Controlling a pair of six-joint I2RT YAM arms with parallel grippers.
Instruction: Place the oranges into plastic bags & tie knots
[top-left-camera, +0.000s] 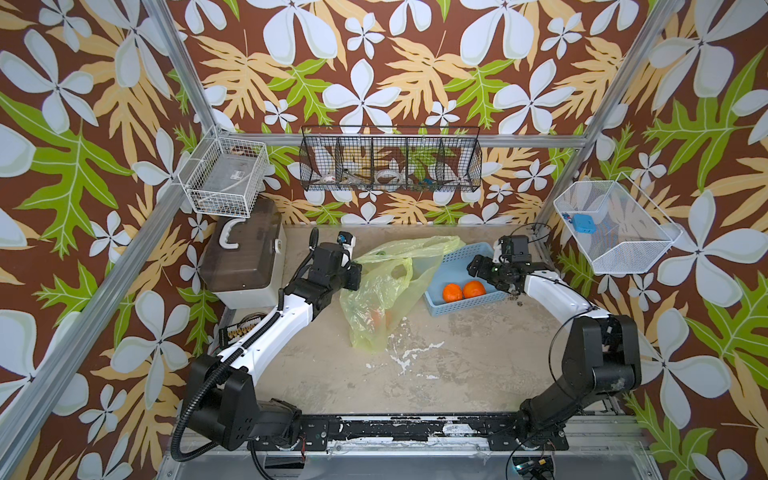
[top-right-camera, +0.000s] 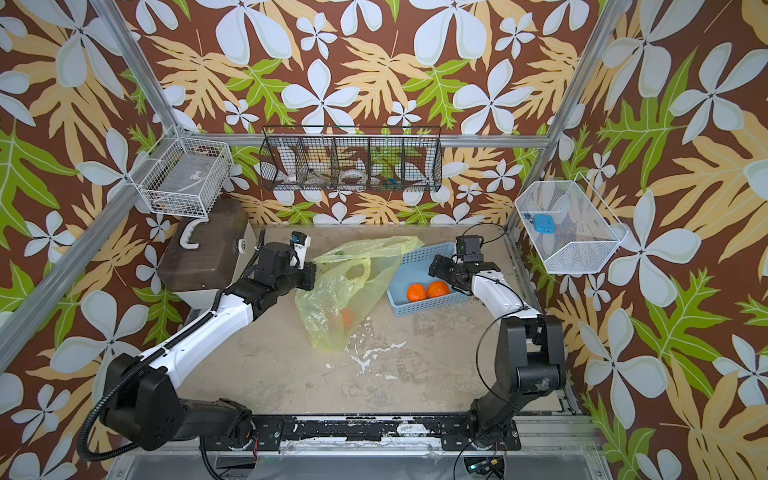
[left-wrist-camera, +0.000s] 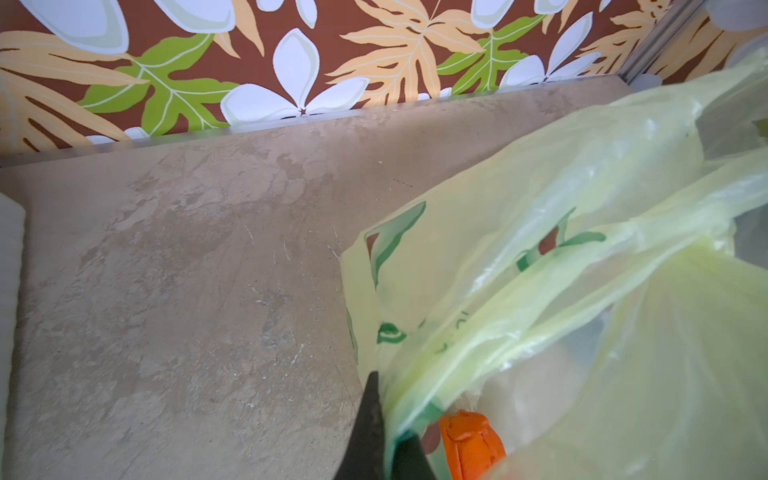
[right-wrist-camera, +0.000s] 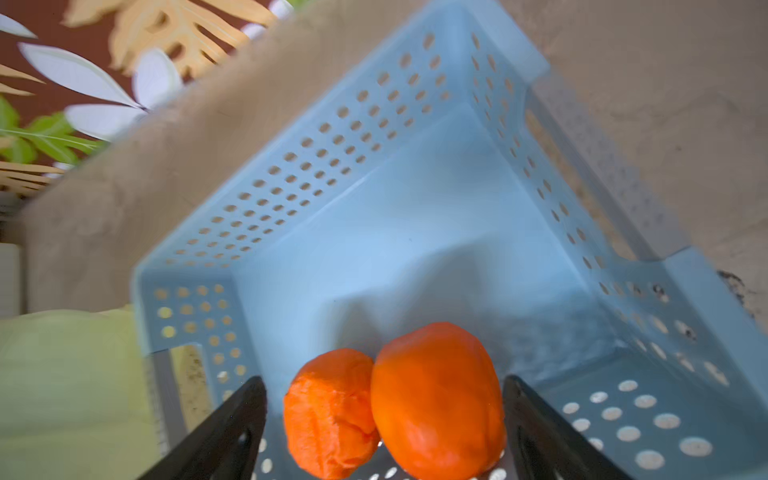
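Note:
A translucent yellow-green plastic bag (top-left-camera: 376, 300) spreads over the middle of the table, its film pinched where my left gripper is shut on it. Inside the bag one orange-coloured item (left-wrist-camera: 470, 445) shows through its opening in the left wrist view. Two oranges, a smaller one (right-wrist-camera: 330, 412) and a larger one (right-wrist-camera: 438, 400), lie side by side against the near wall of the blue basket (top-left-camera: 448, 270). Above them hangs my right gripper, its fingers (right-wrist-camera: 228, 432) spread on either side of the pair, nothing held.
Left of the bag stands a brown-lidded box (top-left-camera: 240, 252). A black wire rack (top-left-camera: 390, 164) hangs on the back wall, and a white wire basket (top-left-camera: 612, 228) sits at the right. The front of the table (top-left-camera: 480, 372) is bare apart from white flecks.

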